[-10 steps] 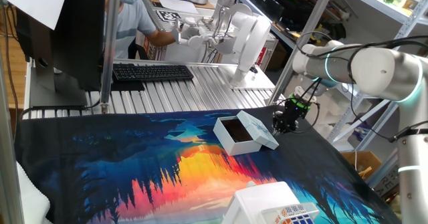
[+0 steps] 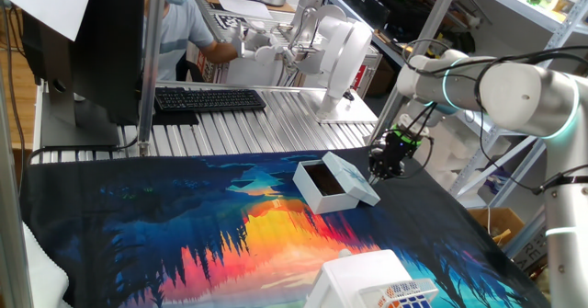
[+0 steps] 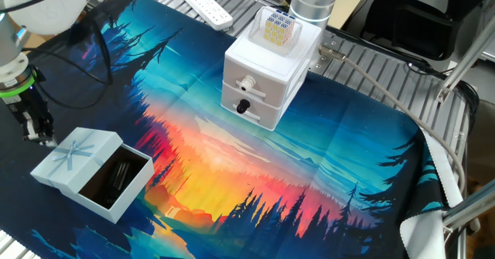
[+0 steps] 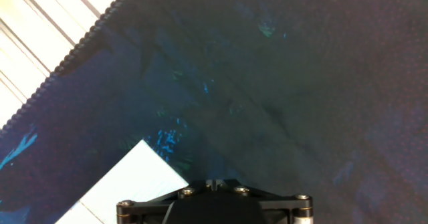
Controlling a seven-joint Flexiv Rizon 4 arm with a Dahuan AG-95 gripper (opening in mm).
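Observation:
A pale grey-blue gift box stands uncovered on the printed cloth, its dark inside showing a few slim dark items that I cannot make out. Its lid, with a ribbon bow, lies askew and tilted over one side of the box. Just beyond the lid's outer edge, my gripper points down close to the cloth. In the wrist view, the gripper looks shut, its tips together at the bottom edge and nothing visible between them. A white corner, seemingly of the lid, shows left of it. Whether they touch is unclear.
A small white drawer unit stands on the cloth, a clear bin with a patterned cube on top. A power strip lies behind. The middle of the cloth is free.
My gripper has shifted slightly left in exterior view 1, nearer the lid's edge. The box and lid look unmoved.

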